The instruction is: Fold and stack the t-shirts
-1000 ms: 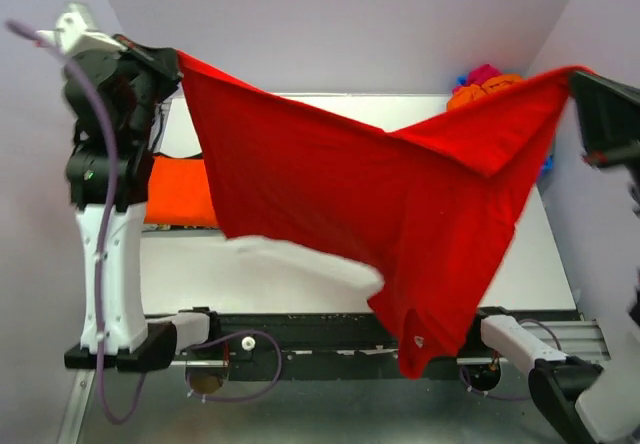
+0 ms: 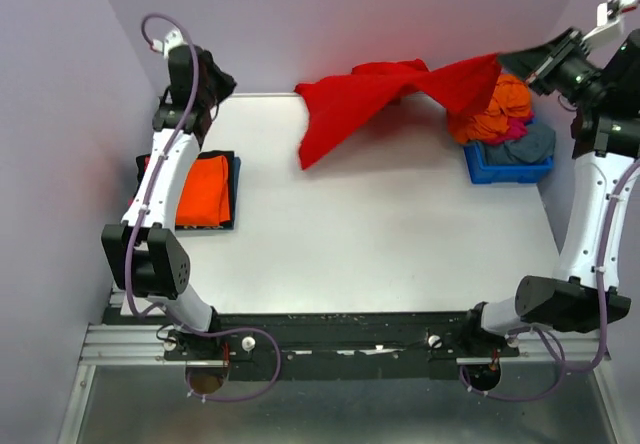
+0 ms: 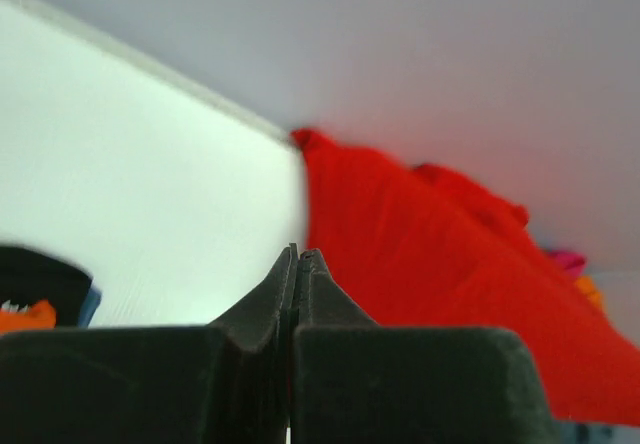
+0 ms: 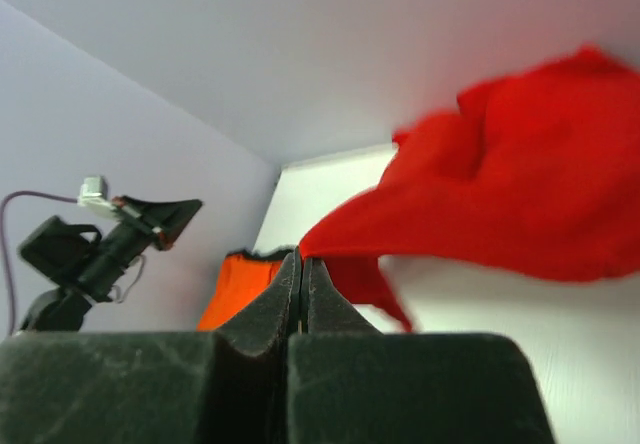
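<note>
A red t-shirt (image 2: 380, 104) hangs from my right gripper (image 2: 508, 61) toward the back middle of the white table, bunched against the back wall. In the right wrist view its edge runs to the shut fingertips of that gripper. My left gripper (image 2: 222, 86) is raised at the back left, shut and apart from the red cloth, with nothing showing between its fingers. A folded orange t-shirt (image 2: 203, 192) lies on a dark pile at the left of the table.
A blue bin (image 2: 507, 172) at the back right holds orange, pink and grey clothes. The middle and front of the white table (image 2: 350, 244) are clear. Walls enclose the back and both sides.
The red t-shirt, earlier stretched between both grippers, has left my left gripper and swung back toward the rear wall. My right arm has moved right; the table's middle is uncovered.
</note>
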